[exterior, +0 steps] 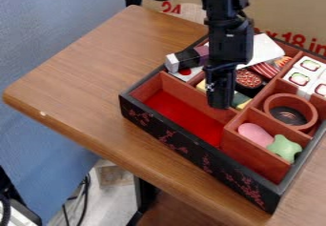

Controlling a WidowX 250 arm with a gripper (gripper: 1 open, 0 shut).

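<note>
My black gripper [219, 96] points down into the middle of a divided bento-style box [166, 144], above a compartment with yellow and green pieces. Whether its fingers are open or shut, or hold anything, is unclear. The front-left compartment [184, 115] shows an empty red floor. On the right are a pink piece [254, 133], a green piece [284, 147] and a round brown piece [291, 106]. Behind these lie striped and patterned round pieces and white blocks [306, 75]; a white and dark piece [181, 63] sits at the back left.
The wooden table [90, 77] is clear to the left of the box. A cardboard box [291, 15] stands behind. A blue surface and cables are beside the table at the left.
</note>
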